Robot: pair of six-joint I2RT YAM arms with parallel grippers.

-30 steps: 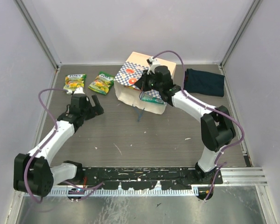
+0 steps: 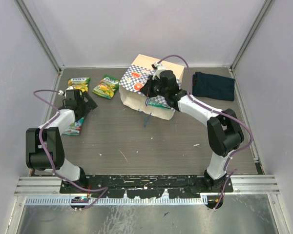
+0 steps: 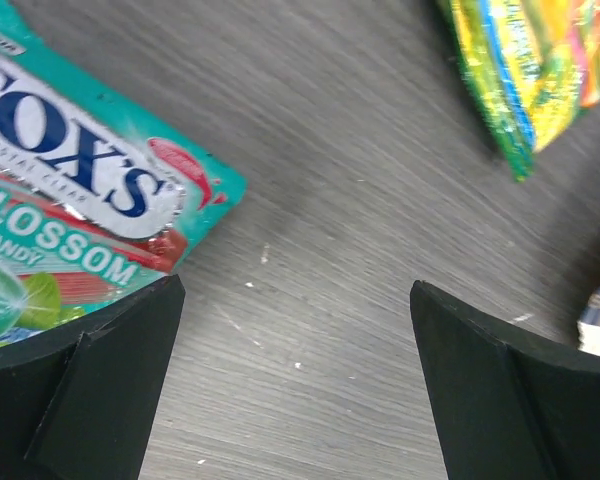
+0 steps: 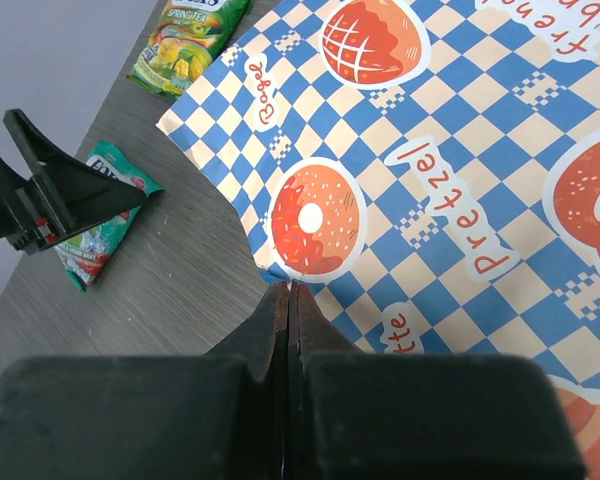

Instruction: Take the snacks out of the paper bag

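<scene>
The checkered paper bag lies with its mouth facing the near side, a teal package visible inside. My right gripper is shut on the bag's upper edge. At far left, my left gripper stands open over the table beside a teal candy bag, with nothing between its fingers. Two yellow-green snack bags lie behind it, one partly hidden by the arm.
A folded dark cloth lies right of the paper bag. The middle and front of the table are clear apart from small scraps.
My left arm has moved left from nearer the middle, and the teal candy bag under it now shows. My right arm is nearly still on the paper bag.
</scene>
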